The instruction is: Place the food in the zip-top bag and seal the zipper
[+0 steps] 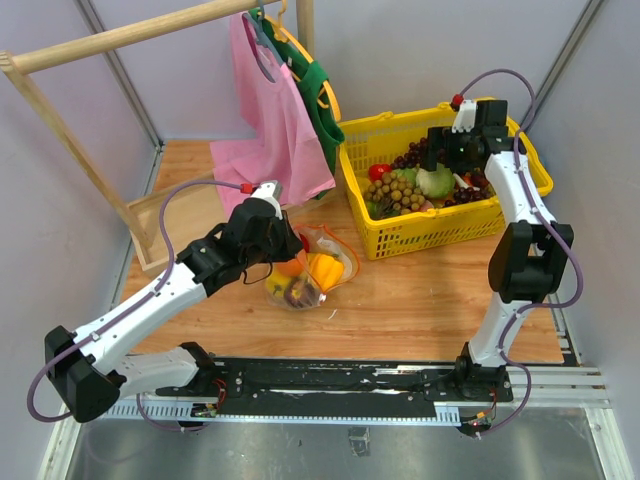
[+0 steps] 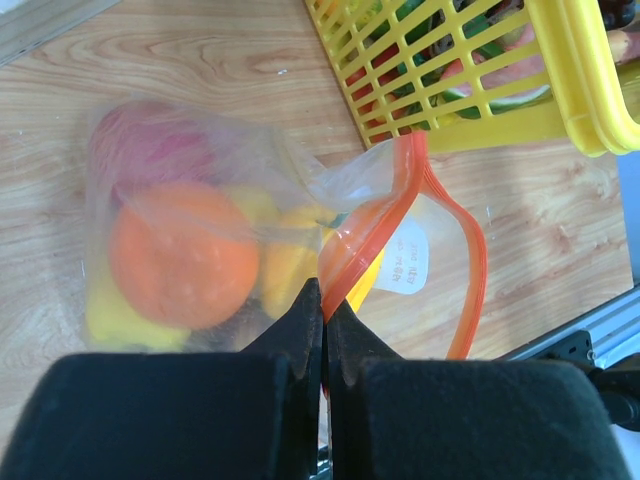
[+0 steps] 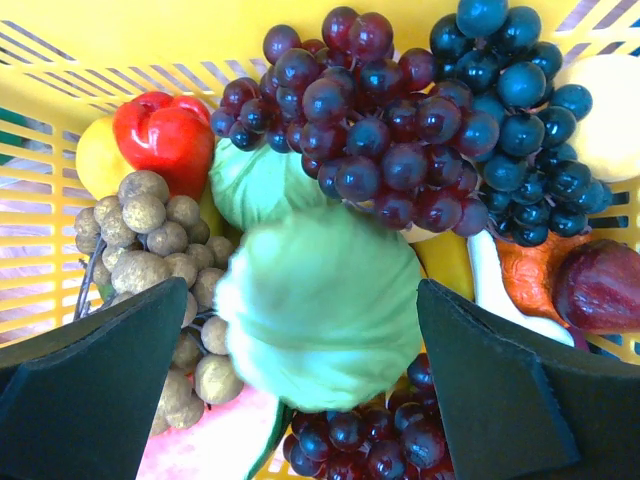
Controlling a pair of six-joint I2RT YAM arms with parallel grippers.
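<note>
The clear zip-top bag (image 1: 318,290) with an orange zipper lies on the table, its mouth partly open. Inside it are an orange ball-shaped food (image 2: 185,255), something yellow (image 2: 290,265) and something dark pinkish (image 2: 160,145). At the orange zipper strip (image 2: 372,235), my left gripper is shut with the bag's edge pinched at its fingertips. Over the yellow basket, my right gripper stands open, with a pale green round vegetable (image 3: 325,305) visible between and below its fingers; no grip on it shows.
The yellow basket (image 1: 430,238) holds grapes (image 3: 350,110), longan-like fruit (image 3: 140,220), a red pepper (image 3: 165,140) and other food. Pink cloth (image 1: 275,130) hangs behind the left arm from a wooden rack (image 1: 130,35). Table front right is clear.
</note>
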